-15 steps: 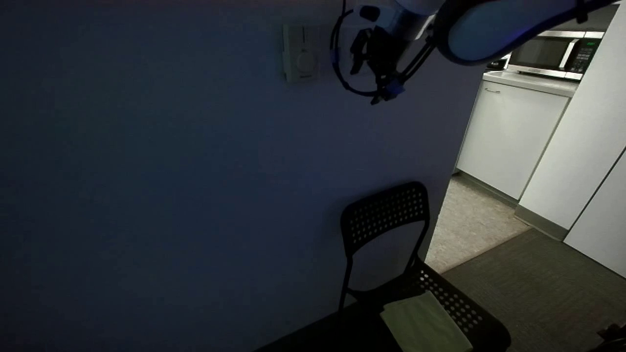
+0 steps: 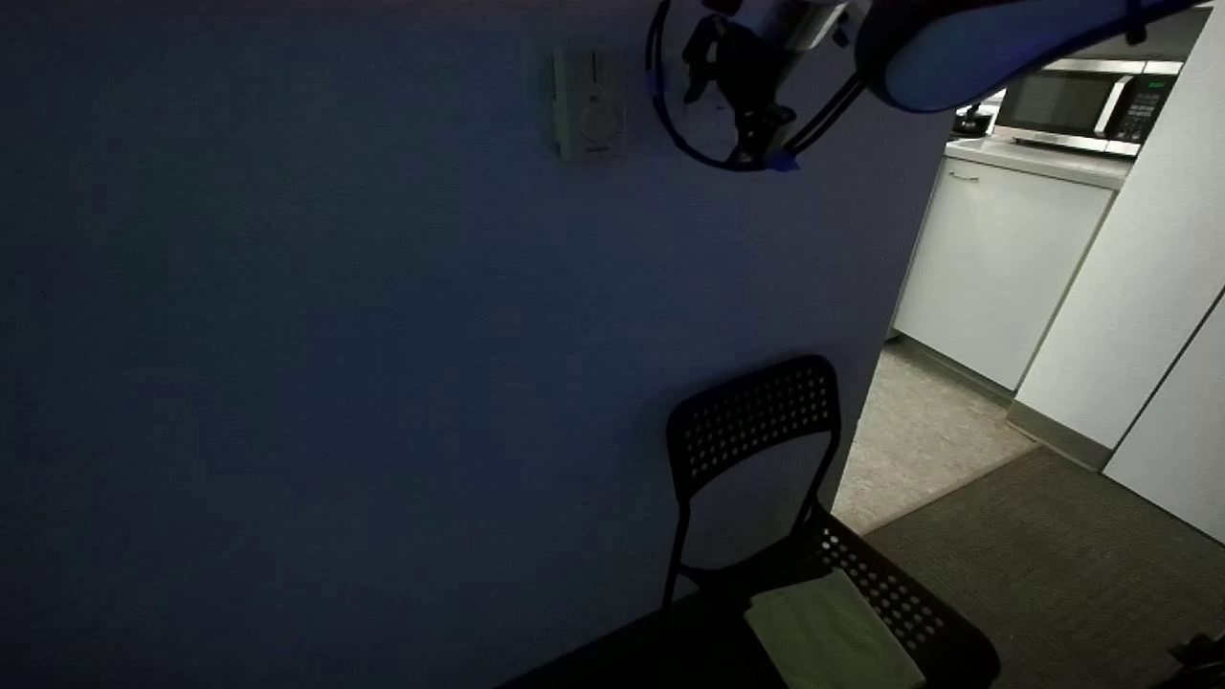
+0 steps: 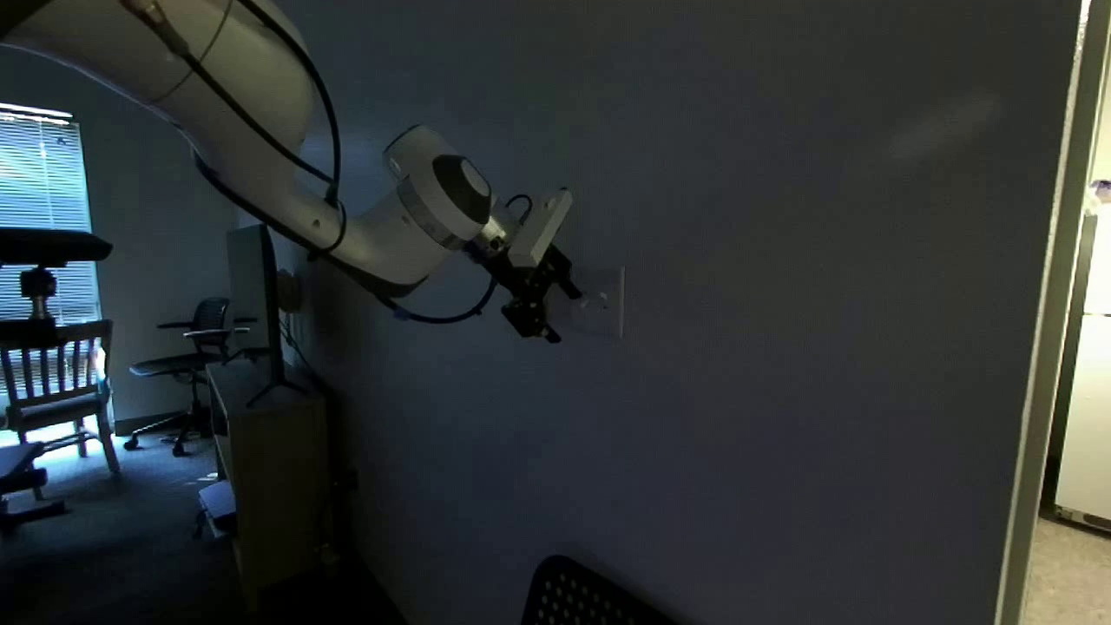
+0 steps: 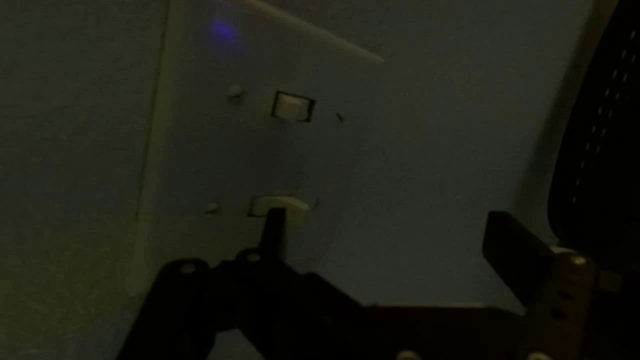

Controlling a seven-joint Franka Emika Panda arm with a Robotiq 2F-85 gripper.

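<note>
A light switch plate (image 4: pixel 264 150) on the wall carries two toggles, seen close up in the wrist view. One toggle (image 4: pixel 292 108) stands clear of the fingers. The other toggle (image 4: pixel 279 205) is right at the tip of one finger (image 4: pixel 274 234); whether they touch I cannot tell. My gripper is open, its second finger (image 4: pixel 519 258) far to the right and nothing held between them. In exterior view 2 the gripper (image 3: pixel 562 307) is tilted close to the wall, just left of the plate (image 3: pixel 604 302) and partly covering it.
A thermostat-like box (image 2: pixel 589 103) is on the wall left of the gripper in exterior view 1. Below stands a black chair (image 2: pixel 752 425) with a pale cloth or paper (image 2: pixel 835 632) on its seat. The room is dim, and the wall between is bare.
In exterior view 1 the gripper has risen a little and tilted, its lower finger now higher and further right. The chair and wall box have stayed put.
</note>
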